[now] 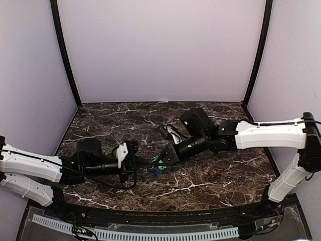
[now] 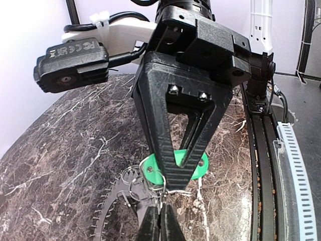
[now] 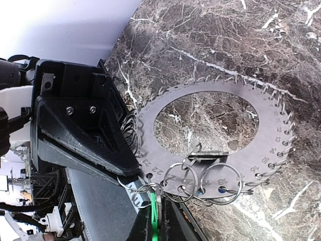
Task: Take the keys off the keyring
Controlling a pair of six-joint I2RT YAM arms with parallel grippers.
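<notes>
A green tag [image 2: 150,170] sits between the fingers of my right gripper, which is shut on it. Thin wire rings [image 2: 140,187] pass by the tag's end and run down to the tips of my left gripper. Its fingers are shut on one of the wires. In the right wrist view, a grey numbered plate [image 3: 273,135] with a round opening carries several wire loops along its rim. Larger rings [image 3: 220,183] overlap its near edge, along with a flat key-like piece [image 3: 208,155]. From above, the green tag [image 1: 161,164] shows between the two grippers.
A dark marbled table [image 1: 115,118] lies beneath both arms, clear at the back and to the right. White slotted strips [image 1: 150,234] run along its front edge. Pale walls close in the back and sides.
</notes>
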